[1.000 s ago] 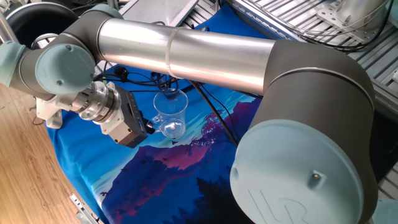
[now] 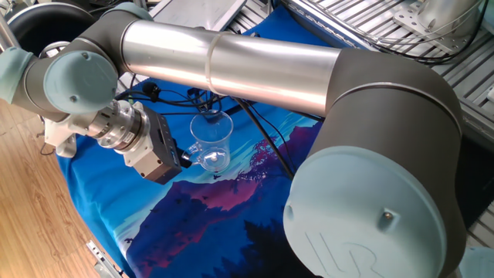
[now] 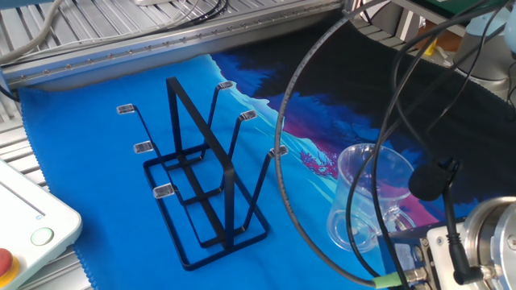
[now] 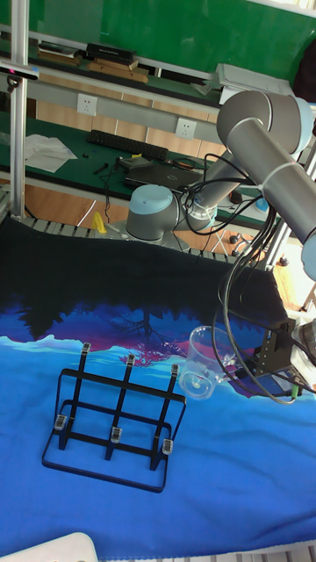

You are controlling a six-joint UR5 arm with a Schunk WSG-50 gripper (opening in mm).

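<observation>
A clear cup with a side handle [image 2: 211, 139] appears on the blue patterned cloth, its mouth facing up. In the second exterior view the same cup [image 3: 367, 197] shows partly behind black cables. My gripper [image 2: 188, 157] comes in sideways at the cup's handle, its dark fingertips right by it. Whether the fingers are closed on the handle or only around it cannot be made out. Left of the cup in the second view stands a black wire rack [image 3: 230, 201] with several upslanting arms tipped with clear pads. In the third view the rack [image 4: 112, 440] is left of the cup [image 4: 198, 365].
Loose cables [image 3: 282, 153] loop past the cup and my wrist. A control box with a red button [image 3: 6, 262] sits beyond the cloth's left edge. Open cloth [image 4: 225, 487] lies in front of the rack and cup.
The arm's large near joint has shifted very slightly left in the first exterior view. Gripper and cup look practically unchanged.
</observation>
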